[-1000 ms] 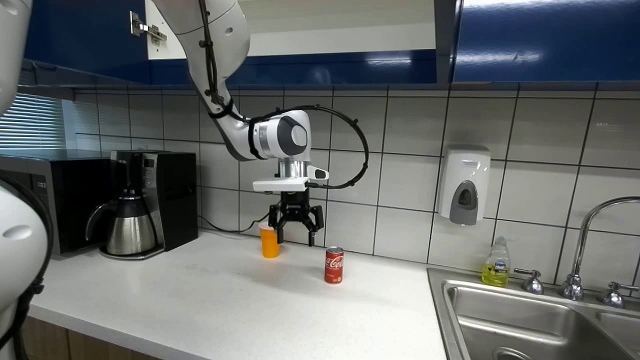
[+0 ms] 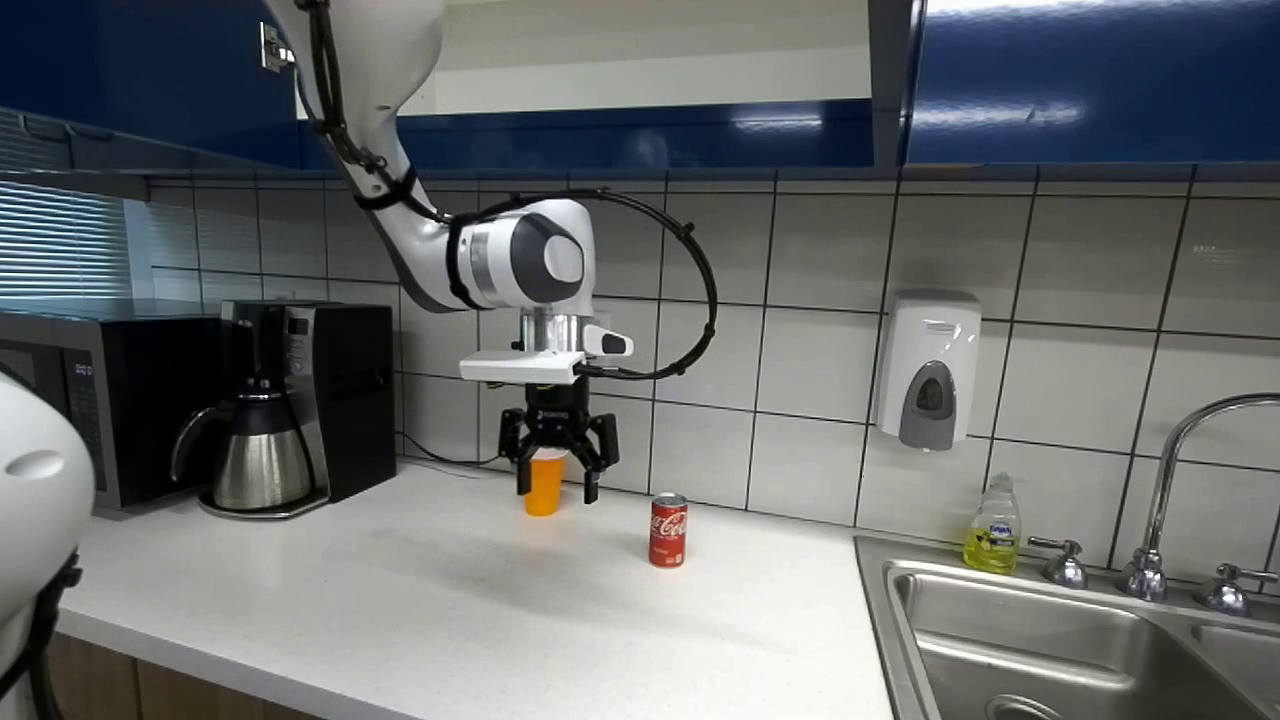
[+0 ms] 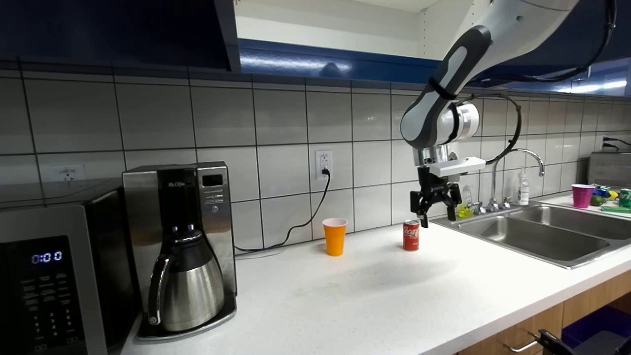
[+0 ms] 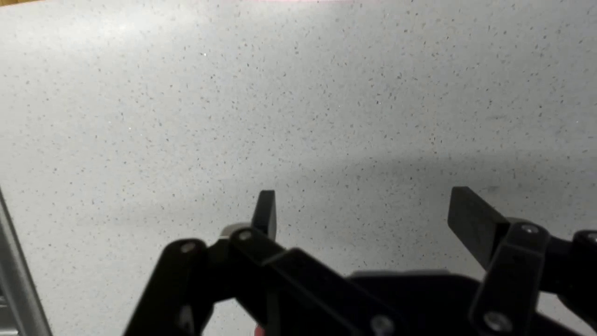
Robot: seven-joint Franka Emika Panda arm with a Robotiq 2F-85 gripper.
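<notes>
My gripper (image 2: pixel 558 488) hangs above the counter with its fingers spread and nothing between them. An orange cup (image 3: pixel 334 237) stands upright near the tiled wall; in exterior view 1 the gripper partly covers it. The upright red Coca-Cola can (image 2: pixel 668 530) is to the right of the gripper there. In exterior view 2 the can (image 3: pixel 411 235) shows just left of and below the fingers, apart from the cup. Between the open fingers the wrist view has only bare speckled counter, with a small red patch at its bottom edge.
The coffee maker (image 3: pixel 177 248) and microwave (image 3: pixel 53 266) occupy the counter's left end. On the right are the sink (image 2: pixel 1020 636), faucet (image 2: pixel 1158 516) and yellow soap bottle (image 2: pixel 993 534). Blue cabinets (image 2: pixel 1080 84) overhang the back. The counter's front and middle are clear.
In exterior view 1 my arm and gripper have shifted left and slightly lower, now overlapping more of the orange cup. The can is where it was, and the fingers remain open.
</notes>
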